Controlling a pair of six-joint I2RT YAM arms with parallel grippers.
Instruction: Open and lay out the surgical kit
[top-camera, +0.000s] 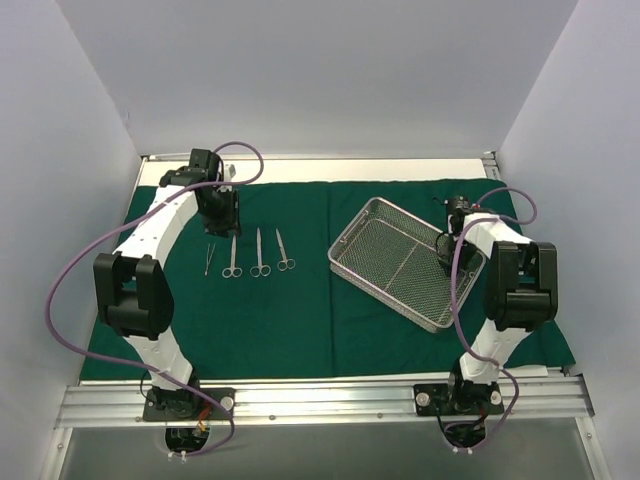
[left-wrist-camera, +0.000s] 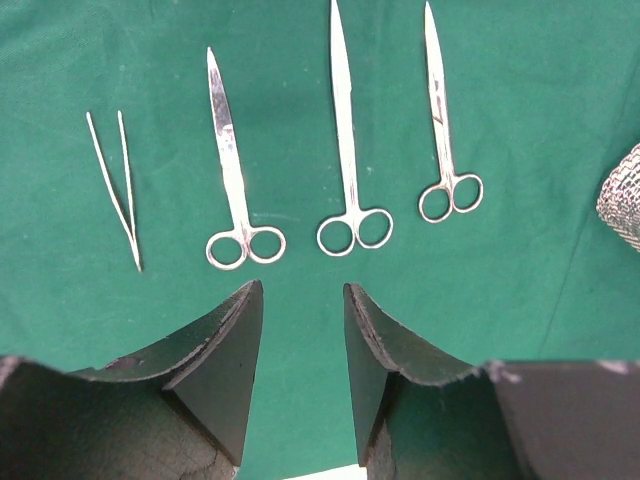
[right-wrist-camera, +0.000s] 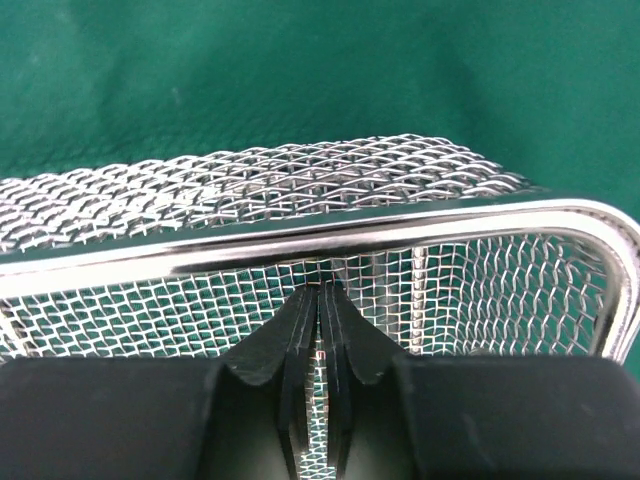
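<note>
My right gripper is shut with nothing between its fingers, its tips inside the mesh basket (right-wrist-camera: 280, 240) just under the metal rim. Thin silver strips, perhaps the tweezers (right-wrist-camera: 378, 272), show faintly beyond the fingertips, outside them. In the top view the arm covers that corner of the basket (top-camera: 375, 287). On the green cloth lie another pair of tweezers (left-wrist-camera: 122, 200) and three scissors, the left one (left-wrist-camera: 231, 165), the middle one (left-wrist-camera: 344, 120) and the right one (left-wrist-camera: 439, 110). Above the cloth, my left gripper stands open and empty, clear of the instruments.
Bare green cloth (top-camera: 270, 330) spreads below the scissors and between them and the basket. Grey walls (top-camera: 320, 80) close in the back and sides. The visible part of the basket floor (top-camera: 385, 255) looks empty.
</note>
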